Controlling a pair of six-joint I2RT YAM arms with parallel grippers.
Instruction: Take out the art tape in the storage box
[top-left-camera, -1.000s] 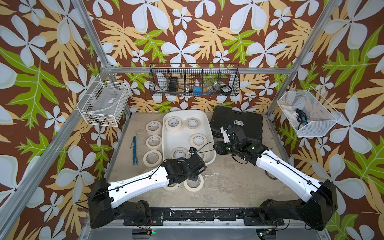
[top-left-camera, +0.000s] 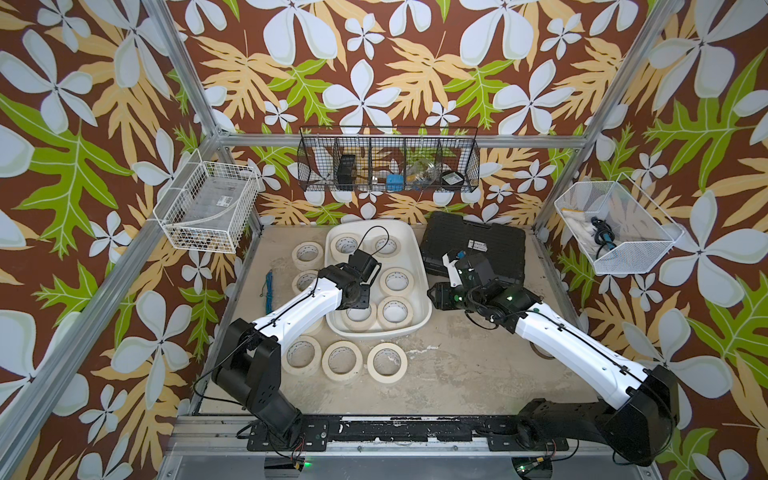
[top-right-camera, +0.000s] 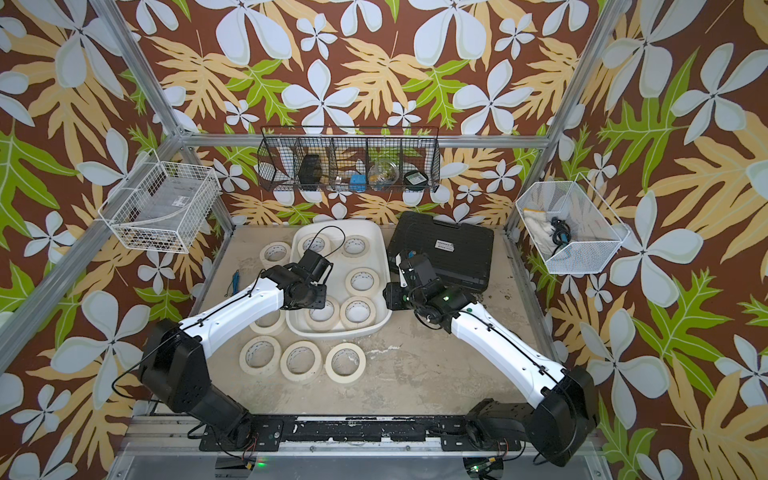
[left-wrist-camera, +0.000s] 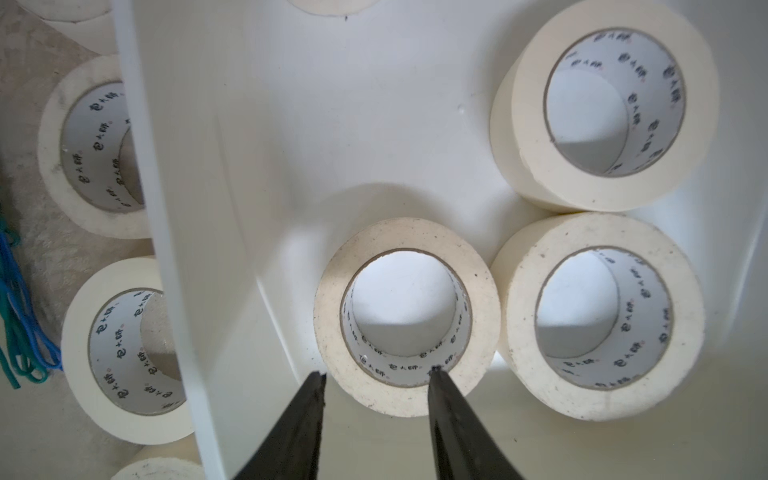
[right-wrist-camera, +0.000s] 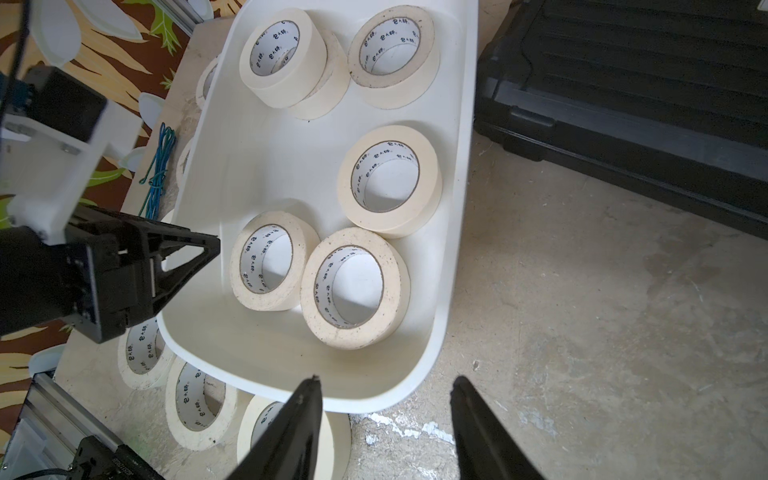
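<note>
The white storage box (right-wrist-camera: 461, 240) holds several rolls of cream masking tape. Below my left gripper lies the front-left roll (left-wrist-camera: 408, 400); the parted fingers, with nothing between them, stand at its near rim and look to be above it. Touching that roll on its right is a second roll (left-wrist-camera: 680, 352), with a third roll (left-wrist-camera: 696, 96) behind. At the back of the box, one roll (right-wrist-camera: 276, 64) is stacked on another, beside a further roll (right-wrist-camera: 424, 88). My right gripper stands open and empty by the box's front right.
Several tape rolls (top-left-camera: 342, 376) lie on the table left of and in front of the box. A blue-green cord (top-left-camera: 269, 292) is at the far left. The black case (top-left-camera: 512, 252) sits right of the box. Bare table (top-left-camera: 488, 368) is free at front right.
My left arm has swung from the front of the box back and left over its left half, uncovering the front tape rolls on the table. The right arm has stayed put.
</note>
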